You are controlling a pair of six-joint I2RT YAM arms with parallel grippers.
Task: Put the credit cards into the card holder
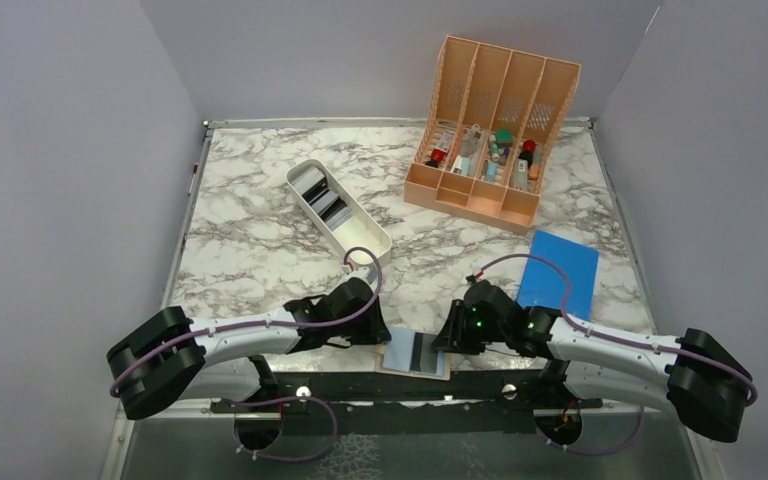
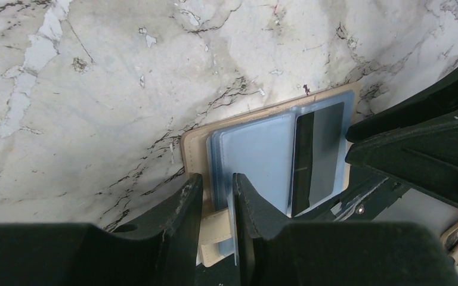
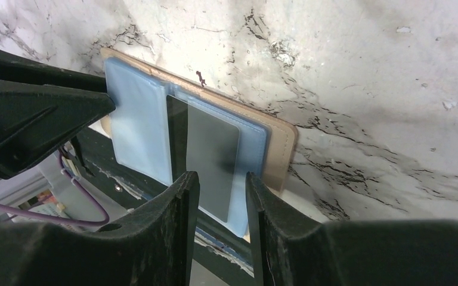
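Observation:
The card holder [image 1: 398, 350], tan with pale blue sleeves, lies flat at the table's front edge between the arms. A black-and-grey card [image 3: 213, 161] lies at the sleeve on its right half; how far it is inside is hard to tell. At the holder's left edge, my left gripper is shut on the holder's sleeve and tan strap. My right gripper is part open over the right side, one finger above the card's end and the other near the sleeve's edge. More cards [image 1: 328, 205] sit in the white tray [image 1: 368, 229].
A tan divided organizer [image 1: 472, 200] full of small items stands at the back right. A blue sheet [image 1: 560, 273] lies on the right, close to my right arm. Bare marble lies behind the holder.

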